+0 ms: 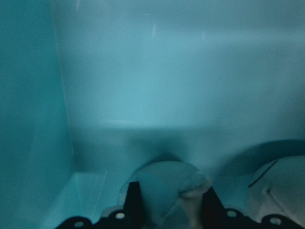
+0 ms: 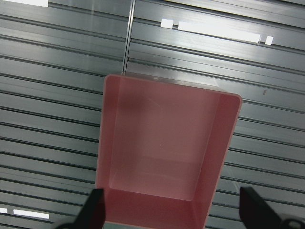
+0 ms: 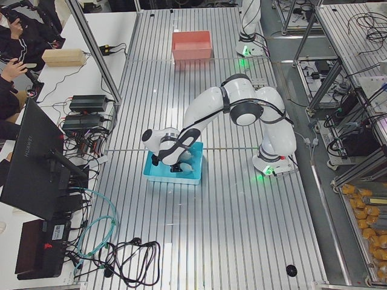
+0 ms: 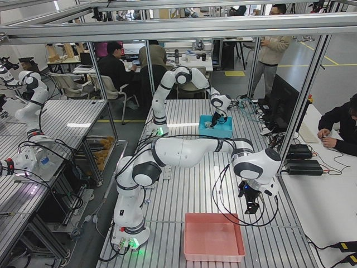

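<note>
A blue bin holds pale soft rounded objects. My left gripper is down inside it, fingers either side of one soft object, apparently touching it; whether it grips is unclear. A second soft object lies to its right in the left wrist view. My right gripper hangs above an empty pink bin, fingers spread apart with nothing between them in the right wrist view.
Both bins stand on a slatted metal table, clear around them. A monitor, power boxes and coiled cables line the left side. People sit at neighbouring tables.
</note>
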